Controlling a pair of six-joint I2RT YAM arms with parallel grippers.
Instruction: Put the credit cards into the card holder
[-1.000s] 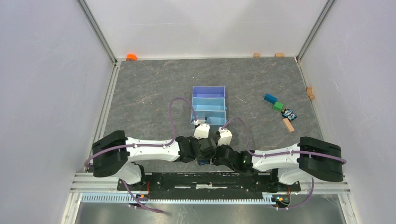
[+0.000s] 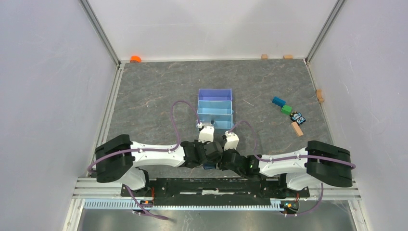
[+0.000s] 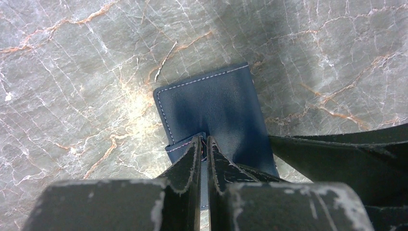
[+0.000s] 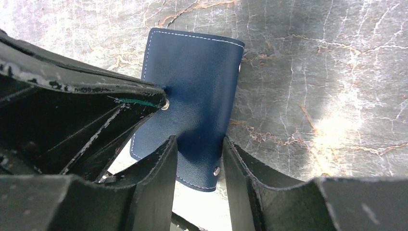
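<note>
The dark blue card holder [image 4: 197, 86], edged with white stitching, fills the middle of both wrist views; from above only a sliver shows under the arms. My right gripper has its fingers against both sides of the holder's lower part, shut on it. Across the holder's face reaches my left gripper, its fingertips pressed together at the edge of a small stitched flap [image 3: 186, 144]. In the right wrist view those tips meet a metal snap [image 4: 165, 104]. No credit cards can be made out.
Beyond the arms stands a blue and purple compartment box [image 2: 215, 108]. Toy blocks [image 2: 286, 109] and an owl figure [image 2: 298, 118] lie at the right. Both arms cross close together at the front; an orange object sits at the table's far left.
My left gripper has shifted slightly left. The right arm and the box stay where they were.
</note>
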